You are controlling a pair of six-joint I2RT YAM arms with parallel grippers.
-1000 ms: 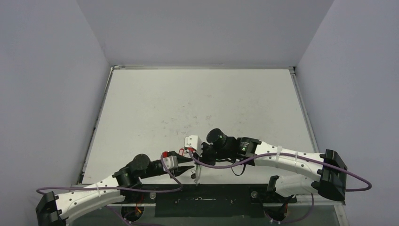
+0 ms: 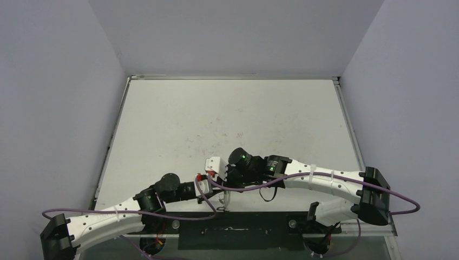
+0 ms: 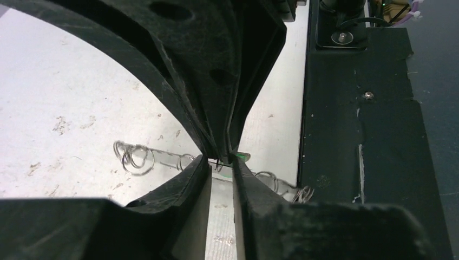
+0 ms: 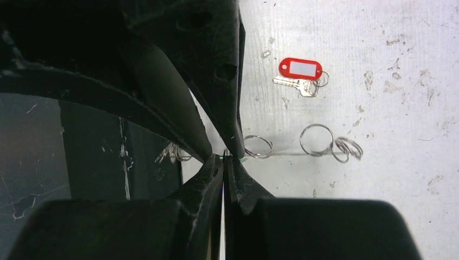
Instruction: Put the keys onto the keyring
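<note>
In the right wrist view, the keyring (image 4: pixel 287 154), a thin pale strip with several wire rings, runs crosswise behind the fingertips, blurred. My right gripper is shut at the strip's middle, which seems pinched there. My left gripper faces it from the other side, fingertips a little apart. In the left wrist view the strip crosses that gap, and a bit of green (image 3: pixel 243 156) shows beside it. A key (image 4: pixel 299 84) with a red tag (image 4: pixel 300 68) lies flat on the table. In the top view the arms hide most of this.
Both grippers meet tip to tip near the table's front edge, beside the dark front panel (image 2: pixel 238 230). Behind them the white table (image 2: pixel 233 108) is bare. Purple cables (image 2: pixel 335 174) run along both arms.
Both arms have shifted: the right one moved left and the left one moved right, bringing the grippers together. The left fingers have come closer to each other. The red tag is now covered from above.
</note>
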